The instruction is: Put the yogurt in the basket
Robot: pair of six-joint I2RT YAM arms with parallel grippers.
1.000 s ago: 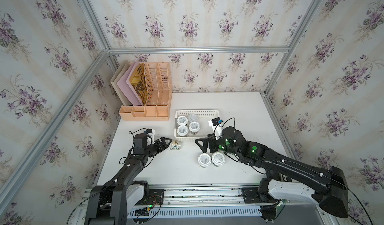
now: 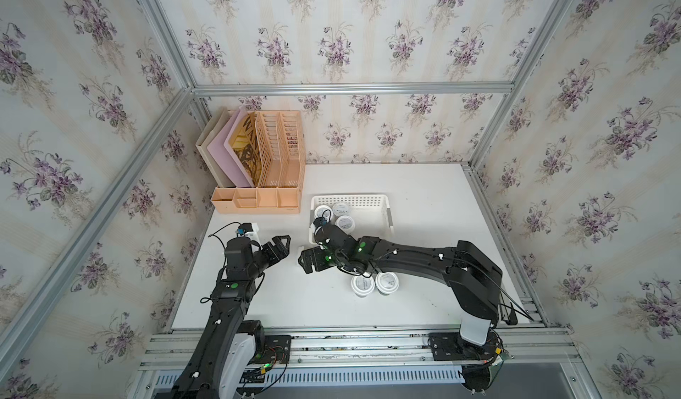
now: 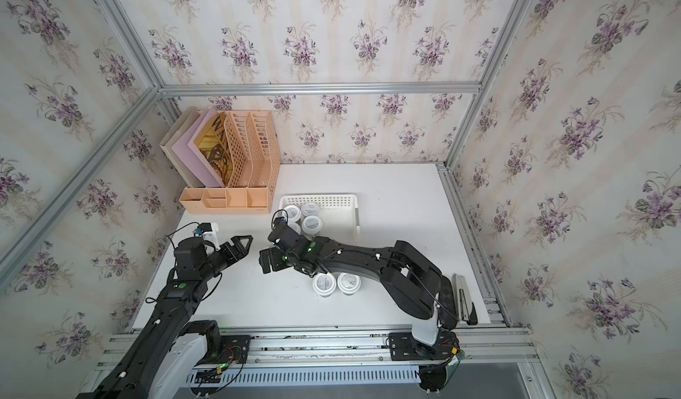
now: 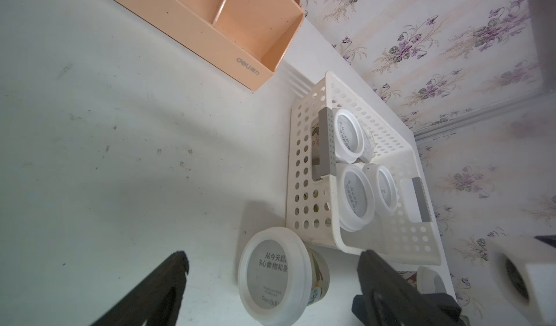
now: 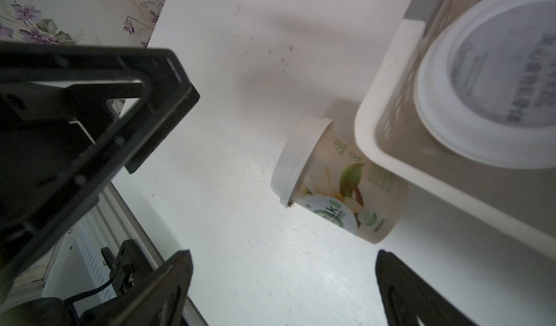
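A yogurt cup (image 5: 353,189) with a white lid lies on its side on the table, beside the basket's near left corner. My right gripper is open above it, nothing between its fingers; in the top views the right arm mostly hides this cup. Off to the left, my left gripper also stands open and empty, with the lid of the tipped yogurt (image 4: 272,276) facing it. The white basket (image 2: 372,199) holds several upright yogurts (image 4: 354,195) at its left end. Two more yogurts (image 2: 362,284) stand on the table in front of the basket.
A peach desk organizer (image 2: 266,200) with folders stands at the back left. The right arm (image 2: 418,255) stretches low across the table, over the basket's front side. The table's back right is bare.
My right arm has swung left, its gripper passing from right of the fallen yogurt to above it. The left gripper has drawn back a little to the left.
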